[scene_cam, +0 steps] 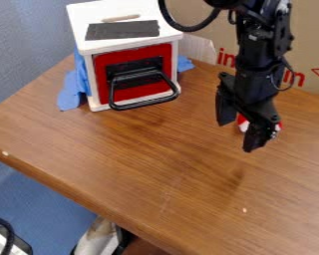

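My black gripper hangs at the right, low over the wooden table, in front of a small red and white object that it partly hides. Whether the fingers are open or shut is unclear. A white box with a red front and a black handle stands at the back left.
A blue cloth lies around the box's base. A cardboard panel with red print stands behind the arm. The middle and front of the tabletop are clear.
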